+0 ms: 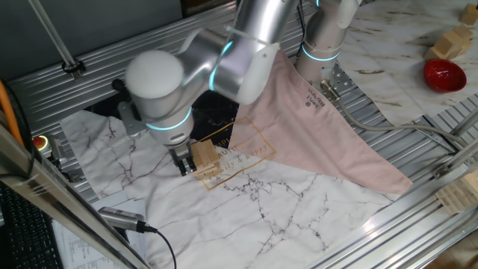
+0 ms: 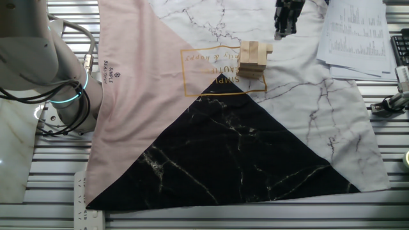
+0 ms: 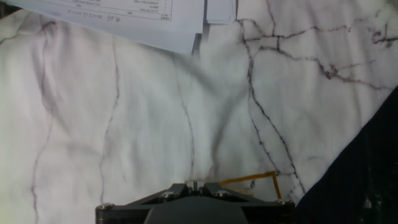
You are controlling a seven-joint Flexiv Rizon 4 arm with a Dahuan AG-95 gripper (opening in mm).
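Observation:
A small stack of light wooden blocks (image 2: 254,56) stands on the marble-print cloth, partly over the gold printed frame; one block sticks out of its side. In exterior view 1 my gripper (image 1: 183,166) appears right beside the blocks (image 1: 205,158), while exterior view 2 shows the gripper (image 2: 285,30) apart from them, over white cloth. The wrist view has the gripper at its bottom edge, its fingers together and nothing visible between them. The stack cannot be made out there.
The cloth has pink (image 2: 128,76) and black (image 2: 223,147) areas. Paper sheets (image 2: 358,38) lie by its edge. In exterior view 1, a red bowl (image 1: 444,76) and more wooden blocks (image 1: 451,43) are at the far right. A cabled device (image 1: 123,220) sits near the front rail.

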